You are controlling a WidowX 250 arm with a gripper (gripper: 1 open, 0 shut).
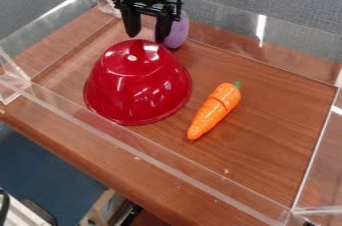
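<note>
My black gripper [147, 23] hangs at the top centre, open, its two fingers spread above the back of a red upturned bowl [138, 88]. A purple object [179, 28], perhaps an eggplant, sits just right of and behind the gripper, partly hidden by it. An orange carrot [214, 111] with a small green top lies to the right of the bowl on the wooden surface.
Clear low walls surround the wooden tabletop [274, 140]. The right part and the front strip of the surface are free. A grey padded wall stands behind.
</note>
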